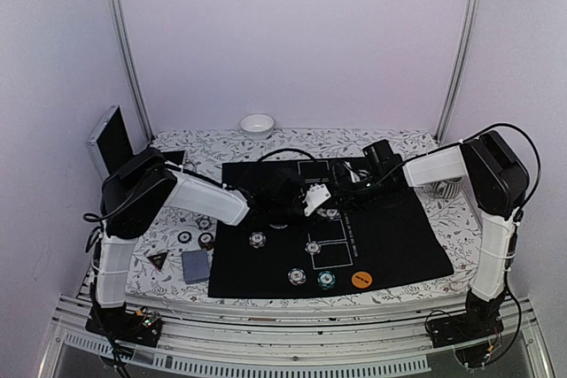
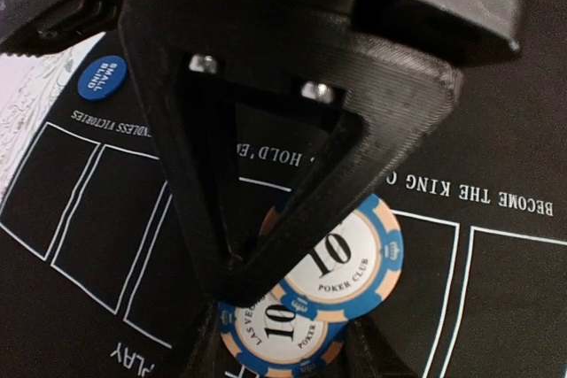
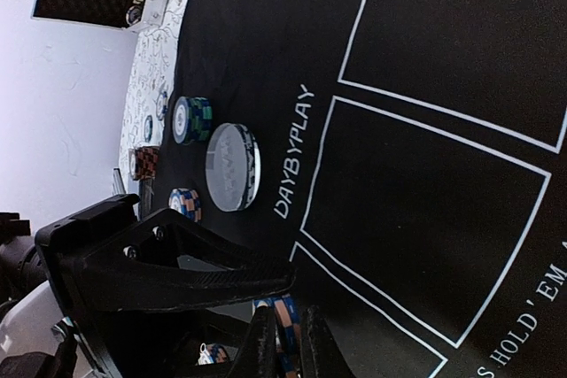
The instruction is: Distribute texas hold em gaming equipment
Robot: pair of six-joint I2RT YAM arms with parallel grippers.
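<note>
Above the black mat (image 1: 403,254), both grippers are close together near its centre. In the left wrist view my left gripper is shut on a stack of blue-and-peach 10 chips (image 2: 282,335). A second 10 chip stack (image 2: 341,267) overlaps it, by the black finger of the other gripper. My right gripper is shut with blue-and-peach chips (image 3: 285,312) at its fingertips; the left gripper's frame hides part of them. From the top, pale chips (image 1: 333,213) show between the two arms.
A blue small blind button (image 2: 102,77) and an orange disc (image 1: 361,280) lie on the mat. Several chip stacks (image 1: 297,276) stand along its near edge and left side. A blue-grey card deck (image 1: 196,266) lies left of the mat; a white bowl (image 1: 257,126) stands behind it.
</note>
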